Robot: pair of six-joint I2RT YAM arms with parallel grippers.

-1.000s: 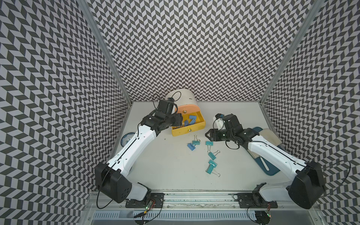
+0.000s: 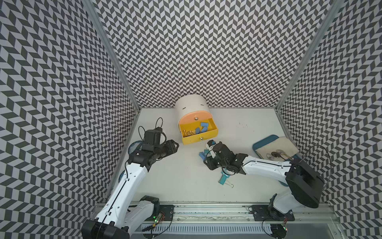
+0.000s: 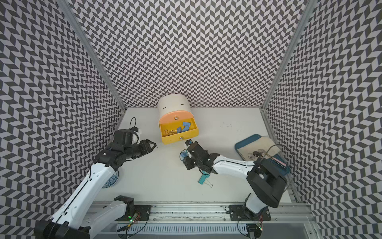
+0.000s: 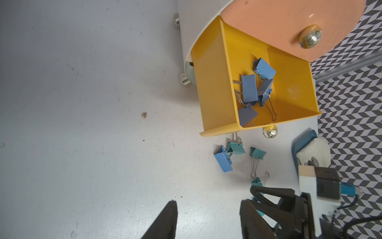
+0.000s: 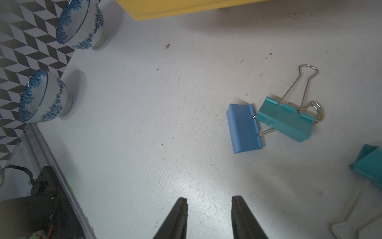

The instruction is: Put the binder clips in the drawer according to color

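Observation:
The yellow lower drawer (image 4: 214, 79) stands pulled out, with several blue binder clips (image 4: 249, 88) inside. On the table before it lies one blue clip (image 5: 244, 129), its wire handle against a teal clip (image 5: 285, 120). Another teal clip (image 5: 370, 164) is cut by the edge of the right wrist view. Nearer the front, more teal (image 2: 222, 180) shows beside the right arm. Left of the drawer, my left gripper is open and empty. My right gripper, also open and empty, is above the table near the blue clip; from above it covers part of the clips.
An orange upper drawer front (image 4: 274, 23) is closed above the yellow one. Two blue-and-white bowls (image 5: 45, 97) stand at the left side. A blue tray (image 3: 246, 141) with spoons lies at the right. Front-left table is clear.
My left gripper has moved from over the drawer leftward and toward the front. My right gripper has come left, forward and lower over the loose clips. The clips still in sight look unmoved.

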